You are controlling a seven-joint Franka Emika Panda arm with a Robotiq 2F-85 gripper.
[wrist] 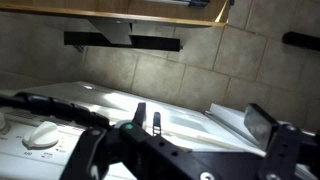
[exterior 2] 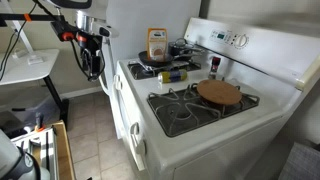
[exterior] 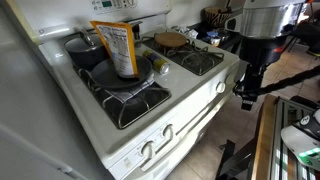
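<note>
My gripper (exterior: 248, 97) hangs in the air in front of the stove, beyond its front edge and above the floor. In the wrist view the gripper is open, its two dark fingers wide apart with nothing held between them. On the white stove (exterior 2: 190, 142), an orange and white package (exterior: 118, 48) stands upright in a black pan (exterior: 110, 76). A yellow-labelled cylinder (exterior 2: 172, 75) lies on the stovetop near the pan. A round brown disc (exterior 2: 219, 92) rests over a burner on the other side.
A dark pot (exterior: 86, 47) sits behind the pan, and small bottles (exterior 2: 214, 67) stand near the back panel. Control knobs (exterior: 147, 150) line the stove's front. A wooden-topped surface (exterior: 264, 140) lies near the arm's base; tiled floor (wrist: 180, 78) is open beneath the gripper.
</note>
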